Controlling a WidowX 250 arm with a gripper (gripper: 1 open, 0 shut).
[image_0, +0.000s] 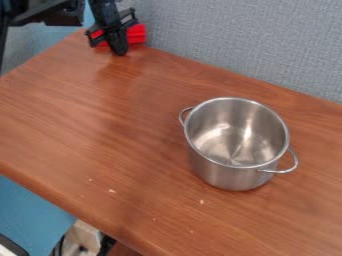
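My black gripper (118, 45) is at the back left of the table, low over a red object (136, 33) lying near the wall. The fingers hang in front of that object and partly cover it; whether they are open or shut is too small to tell. A steel pot (235, 142) with two handles stands upright on the right half of the table, well apart from the gripper.
The wooden table (107, 150) is bare across its middle and front. A grey textured wall (254, 40) runs along the back. Blue floor shows past the table's left edge, with some clutter at the bottom left.
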